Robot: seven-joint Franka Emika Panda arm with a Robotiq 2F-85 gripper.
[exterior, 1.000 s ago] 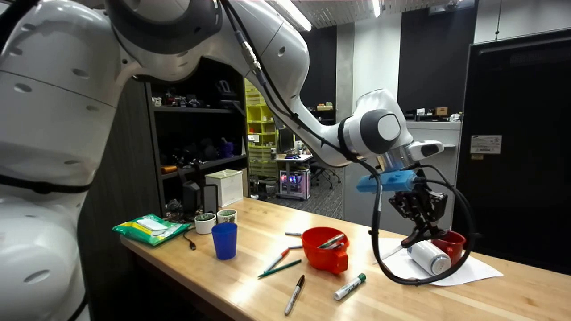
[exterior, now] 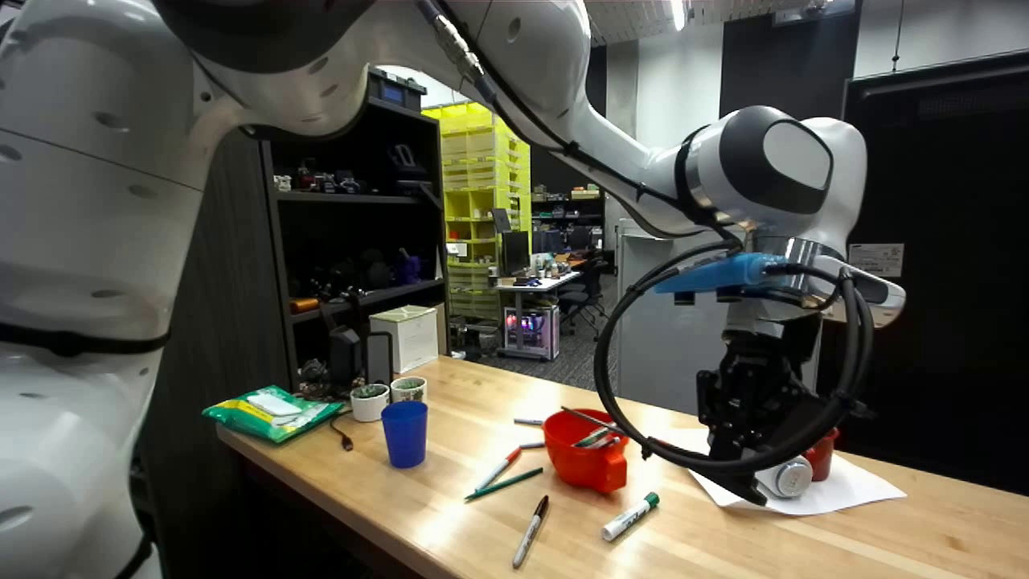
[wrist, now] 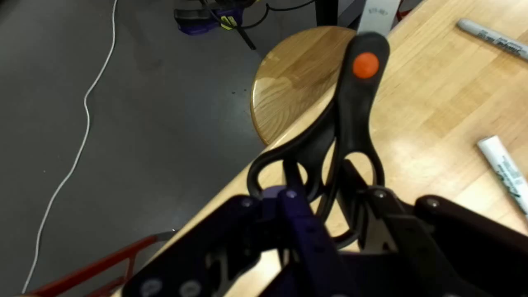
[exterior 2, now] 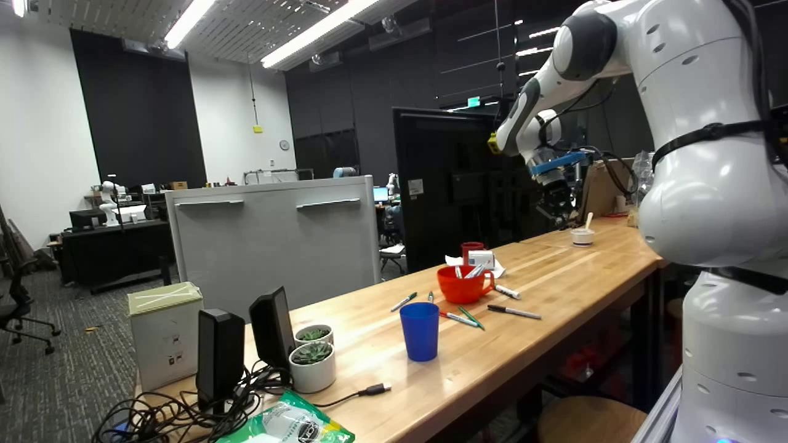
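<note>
In the wrist view my gripper is shut on the handle loops of black-handled scissors (wrist: 364, 94). An orange dot marks their pivot, and the metal blades point away, past the top edge of that view. The scissors hang above the table's front edge. In exterior view 1 my gripper (exterior: 743, 449) is in front of the white paper, right of a red mug (exterior: 584, 463) that holds some markers. Cables partly cover the gripper and scissors there.
A green-capped marker (exterior: 629, 517), a black marker (exterior: 530, 531) and other pens lie around the red mug. A blue cup (exterior: 405, 434) stands at the left. A white can (exterior: 793, 477) and a second red mug (exterior: 822, 455) rest on paper (exterior: 858, 492). A stool (wrist: 297, 74) is below the table edge.
In exterior view 1 the arm has swung toward the viewer, and the wrist has turned more upright. The scissors have moved away from above the paper, and the table objects look unmoved.
</note>
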